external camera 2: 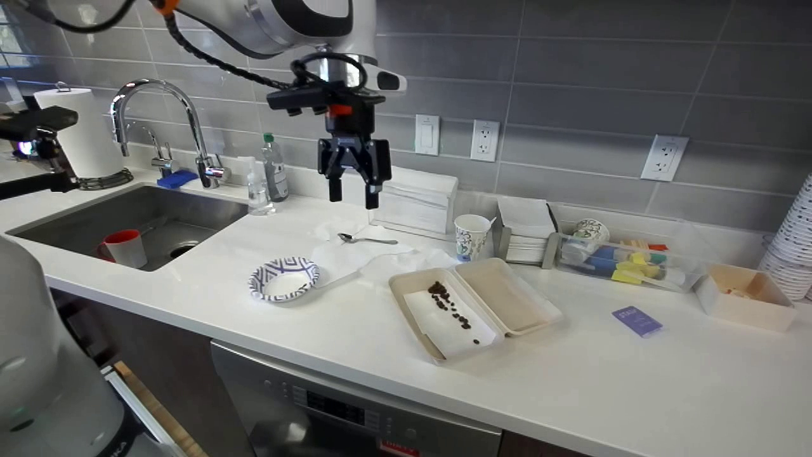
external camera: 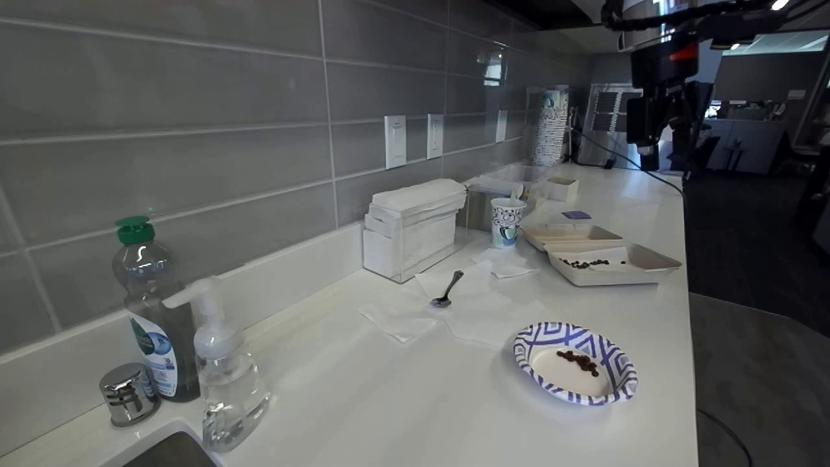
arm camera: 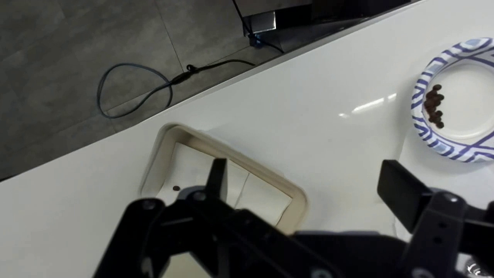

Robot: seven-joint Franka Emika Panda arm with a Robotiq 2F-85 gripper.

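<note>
My gripper (external camera 2: 353,194) hangs open, high above the counter, with its fingers pointing down and nothing between them. In the wrist view its two dark fingers (arm camera: 216,180) stand wide apart. A paper bowl with a blue pattern (external camera: 620,381) holds a small heap of brown beans (external camera: 580,362). An opened takeout box (external camera 2: 449,358) has a line of similar beans (external camera 2: 449,306) on the paper inside it. A metal spoon (external camera 2: 373,241) lies on paper napkins behind the bowl. In the wrist view the gripper's body hides part of the box.
A patterned paper cup (external camera 2: 469,237) and a napkin holder (external camera 2: 417,204) stand along the wall. The sink (external camera 2: 68,221), with a red-and-white mug (external camera 2: 125,249), lies to the left, near soap bottles (external camera 2: 259,190). A purple card (external camera 2: 637,320) lies right of the box. The front counter strip is clear.
</note>
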